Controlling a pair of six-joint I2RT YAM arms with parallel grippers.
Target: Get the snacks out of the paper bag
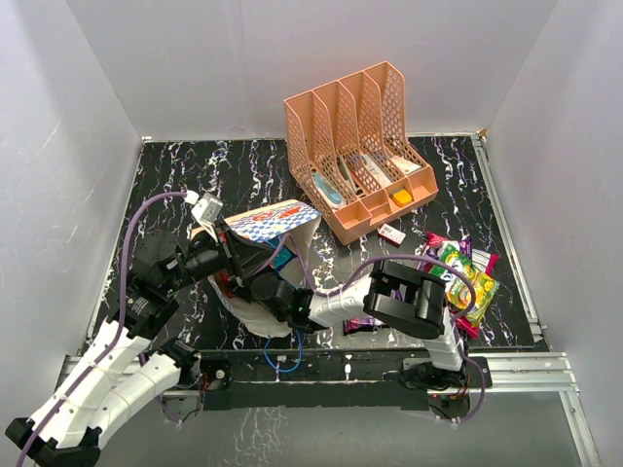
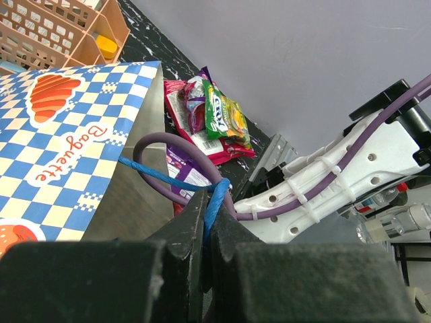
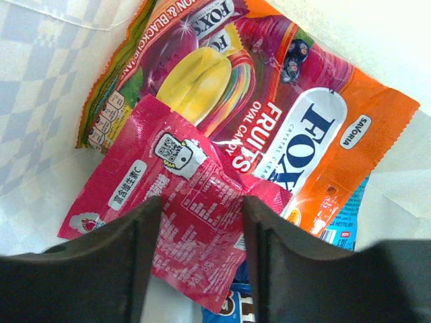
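The checkered paper bag is held at its blue cord handle by my left gripper, whose fingers are shut on the cord. Inside the bag, in the right wrist view, lie a crimson snack packet, an orange and purple Fox's candy packet beneath it and a blue packet lower right. My right gripper is open inside the bag, its fingertips on either side of the crimson packet; contact cannot be told. From the top, the arms cover most of the bag's mouth.
Several snack packets lie piled at the right of the table, and a purple packet lies between them and the bag. A pink organizer stands behind, with a small box before it.
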